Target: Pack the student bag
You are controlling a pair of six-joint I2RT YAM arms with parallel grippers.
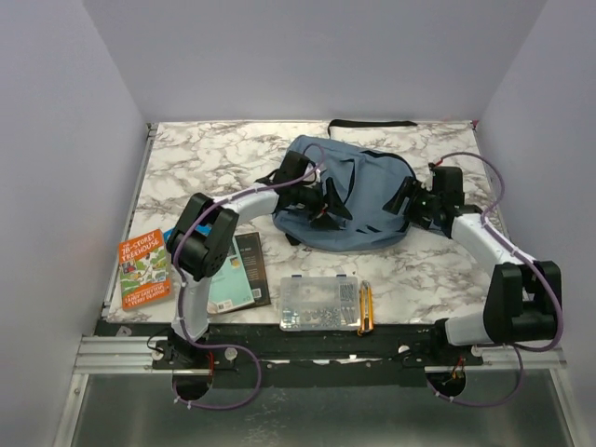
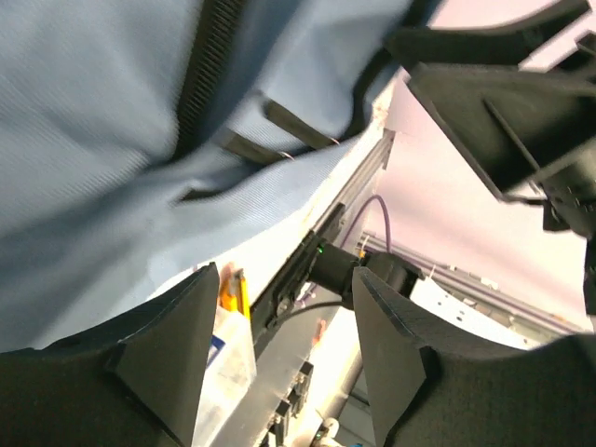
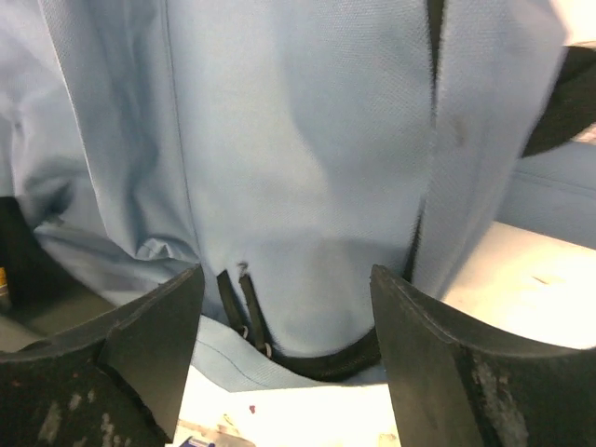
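A grey-blue bag (image 1: 368, 209) lies flat at the middle back, a dark zip running across it. My left gripper (image 1: 335, 212) is over the bag's left half, its fingers (image 2: 200, 321) apart and nothing seen between them. Near the bag's right edge stands my right gripper (image 1: 400, 197), also parted, the bag's cloth in view beyond its fingers (image 3: 177, 312). Black zip pulls (image 3: 253, 312) show on the bag in the right wrist view. Lying at the front left are an orange book (image 1: 144, 268), a teal book (image 1: 228, 284) and a dark book (image 1: 251, 251).
A clear plastic case (image 1: 319, 303) lies at the table's front middle, with an orange-yellow tool (image 1: 365, 307) beside it. The left arm covers part of a blue book (image 1: 169, 236). Bare marbled tabletop (image 1: 438, 289) is free at the front right.
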